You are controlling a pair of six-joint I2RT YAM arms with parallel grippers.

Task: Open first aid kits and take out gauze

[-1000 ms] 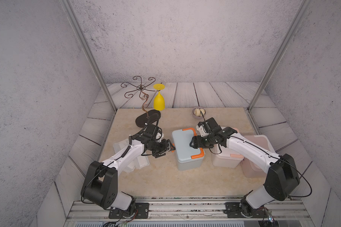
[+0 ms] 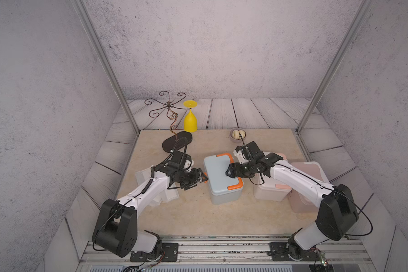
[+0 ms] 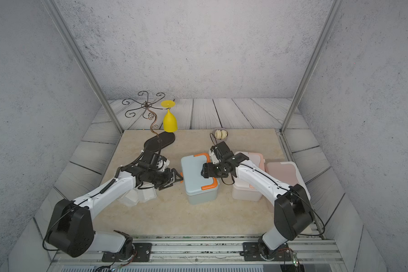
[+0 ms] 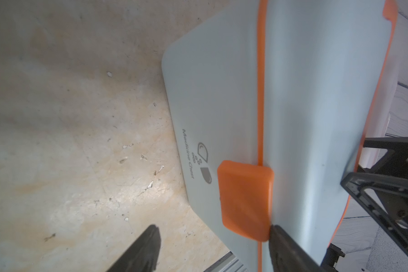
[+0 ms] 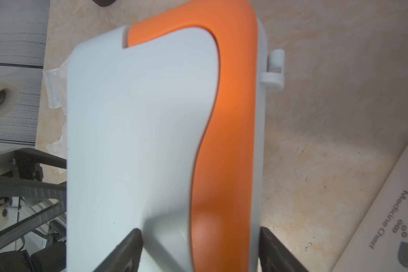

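A pale blue first aid kit (image 2: pixel 219 174) with orange trim stands mid-table, its lid closed. My left gripper is at the kit's left side, fingers apart, the right one close against the orange latch (image 4: pixel 244 195). From the right, my right gripper reaches over the lid, fingers parted around the orange trim (image 5: pixel 226 172), one at its outer edge. In the top views two pink kits (image 2: pixel 272 190) (image 2: pixel 306 204) stand to the right, partly hidden by the right arm.
White translucent items (image 2: pixel 167 195) lie at the left, partly under the left arm. A metal stand (image 2: pixel 176 140), a yellow goblet-like object (image 2: pixel 190 122) and a small bowl (image 2: pixel 238 136) are along the back. The front strip of table is clear.
The blue kit and both grippers have shifted slightly left in the top left view, and my left arm has drawn back a little.
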